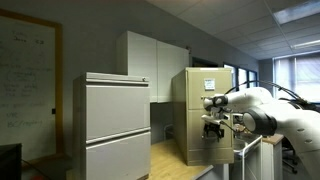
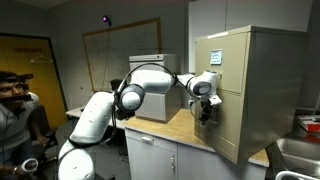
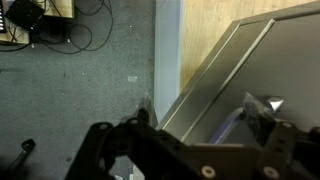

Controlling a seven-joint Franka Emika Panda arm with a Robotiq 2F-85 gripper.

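Observation:
My gripper stands open in front of a tan filing cabinet, close to its drawer fronts. From the other side, exterior view 2 shows the gripper at the front of the same cabinet. In the wrist view the two fingers of the gripper are spread wide. One finger is over the floor side and the other lies against or just before the grey cabinet front. Nothing shows held between them. Whether a finger touches the cabinet cannot be told.
A grey two-drawer cabinet stands farther along the wooden counter. White wall cupboards hang behind. Below the counter are white base drawers. Grey floor with loose cables lies beside the counter; a sink is at the right.

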